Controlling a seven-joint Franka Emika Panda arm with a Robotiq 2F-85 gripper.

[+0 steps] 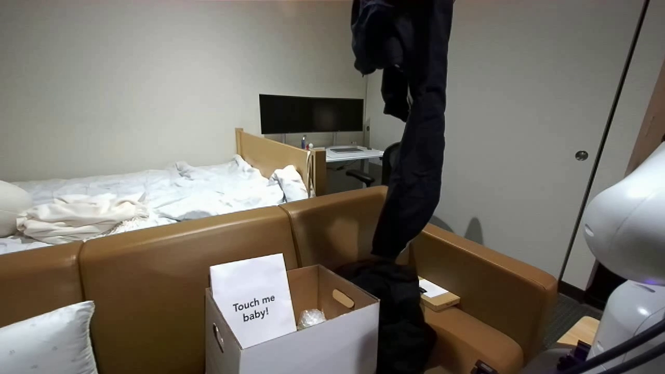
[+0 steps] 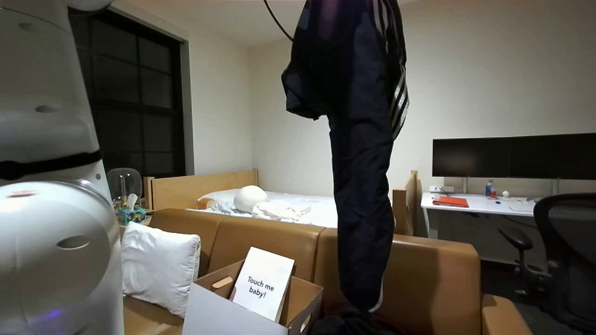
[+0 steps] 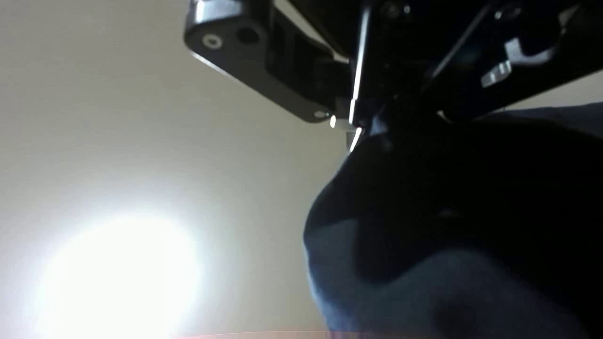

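A dark navy garment [image 1: 414, 149] hangs in the air over the brown sofa, one long leg or sleeve reaching down. White stripes run along its side in the second exterior view, where the garment [image 2: 363, 184] leaves the frame at the top. In the wrist view, my gripper is shut, and the dark cloth [image 3: 395, 271] bunches out right from its fingertips. The pinched bit of fabric itself is lost in shadow. Neither exterior view includes the gripper. Another dark cloth heap [image 1: 399, 318] lies on the sofa seat, just under the hanging end.
A white box [image 1: 311, 349] holding a "Touch me baby!" sign [image 1: 252, 302] and a clear wrapped item stands on the sofa [image 1: 187, 262] seat. A flat carton [image 1: 439, 296] lies by the armrest. A white pillow [image 2: 159, 268] rests at the other end.
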